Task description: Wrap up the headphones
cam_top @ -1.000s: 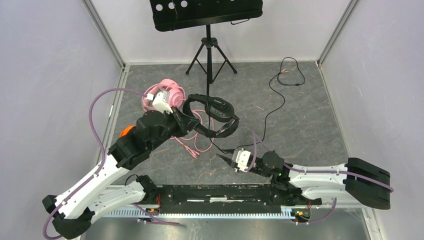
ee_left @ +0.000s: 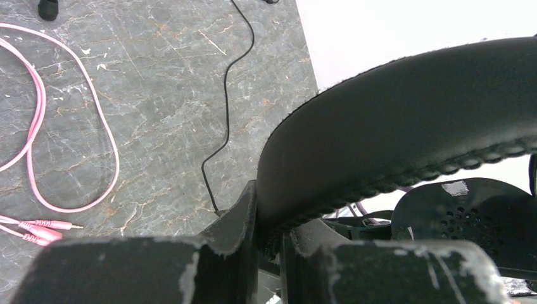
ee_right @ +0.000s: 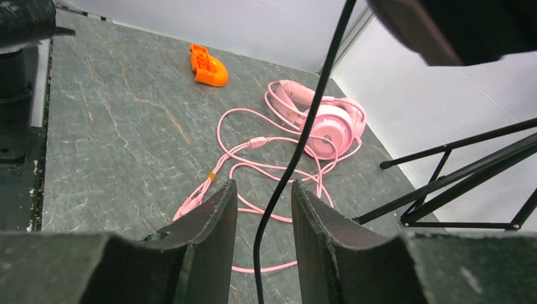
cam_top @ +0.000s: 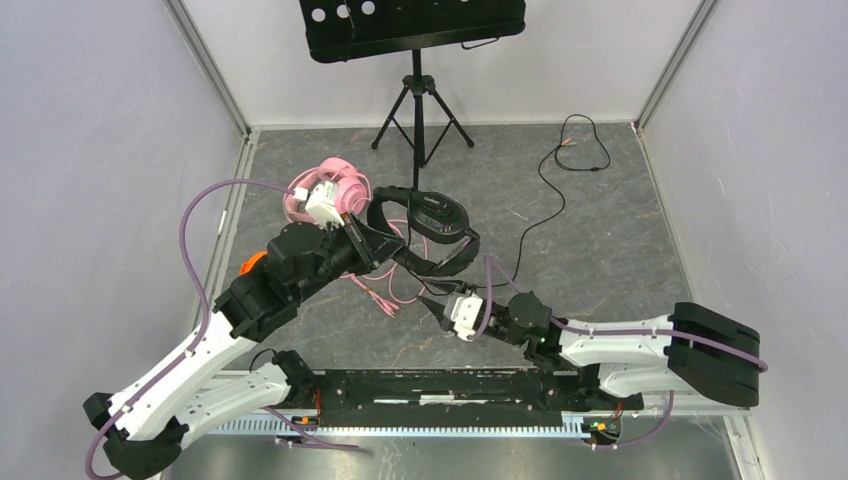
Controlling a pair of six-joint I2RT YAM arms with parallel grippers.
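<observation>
Black headphones [cam_top: 438, 215] hang above the floor, with my left gripper shut on their padded headband [ee_left: 392, 120]. One perforated ear cup [ee_left: 465, 212] shows at the right of the left wrist view. Their thin black cable [cam_top: 540, 222] drops from the headphones and runs over the floor to a loop at the back right. In the right wrist view my right gripper stands open, and the cable [ee_right: 282, 180] passes between its fingers, with gaps on both sides. The top view places this gripper just below the headphones.
Pink headphones [cam_top: 346, 188] with a coiled pink cable [ee_right: 253, 163] lie at the back left, partly under my left arm. An orange object [ee_right: 209, 65] is near the left wall. A black music stand [cam_top: 415, 30] rises at the back. Floor at the right is mostly bare.
The right gripper has moved left and slightly up in the top view, closer to the headphones. The left arm and headphones barely moved in the top view.
</observation>
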